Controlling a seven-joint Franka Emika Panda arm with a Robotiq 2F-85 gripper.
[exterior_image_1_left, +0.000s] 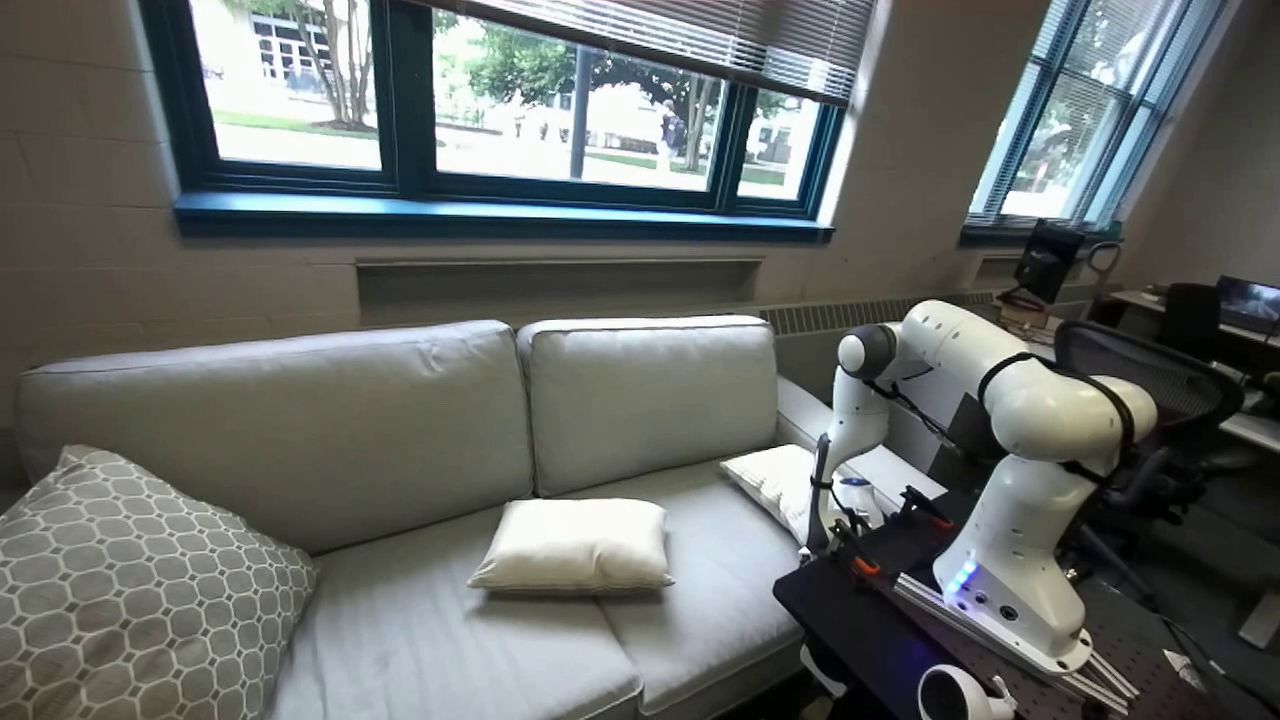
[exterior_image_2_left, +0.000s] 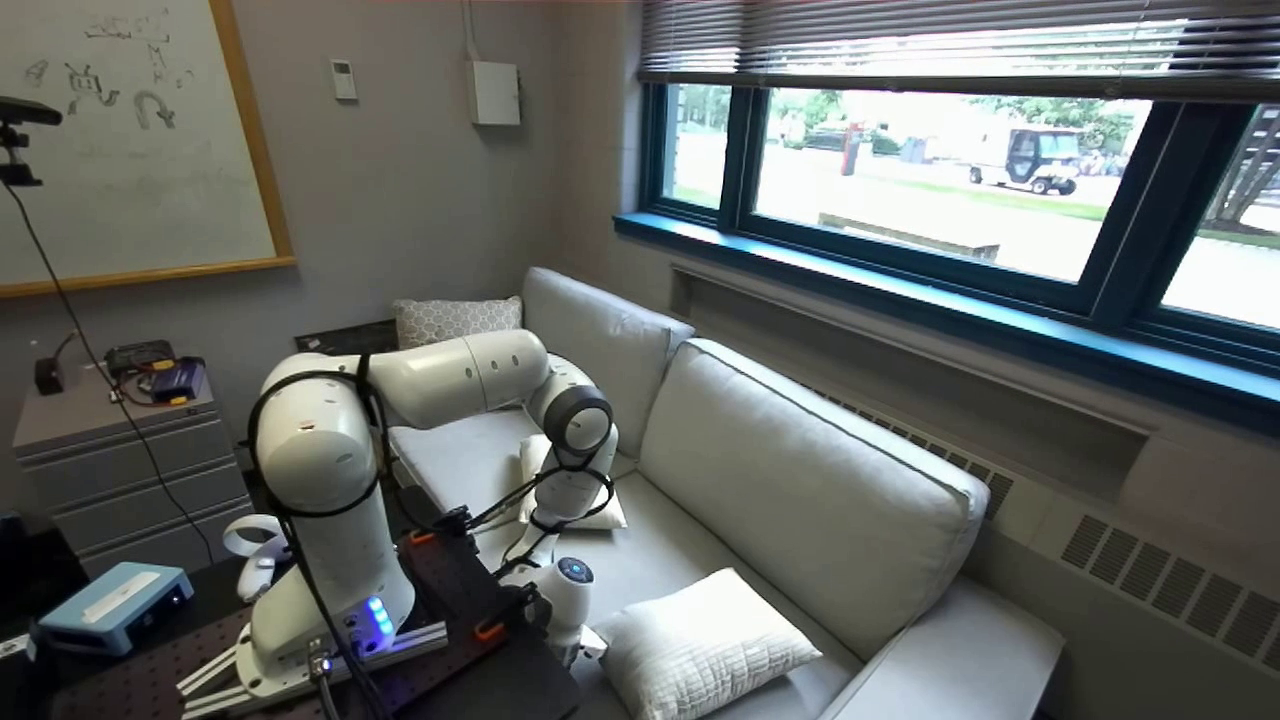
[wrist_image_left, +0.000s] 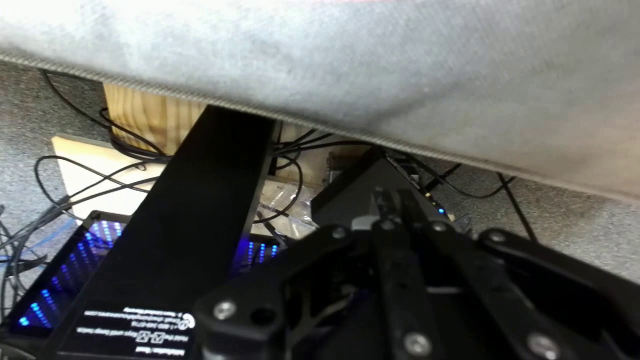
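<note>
A white ribbed pillow lies on the seat at the armrest end of the grey sofa; the arm partly covers this pillow in exterior view 1. My gripper is low beside the sofa's front edge, its dark fingers drawn together. In exterior view 2 the hand's end is close to the pillow's near corner; whether they touch is unclear. No pillow shows between the fingers in the wrist view, and what lies between them cannot be made out. A smooth cream pillow rests mid-sofa.
A patterned cushion leans at the sofa's far end. The black table bearing the arm stands close to the sofa front. Below the gripper are a black post, cables and lit equipment.
</note>
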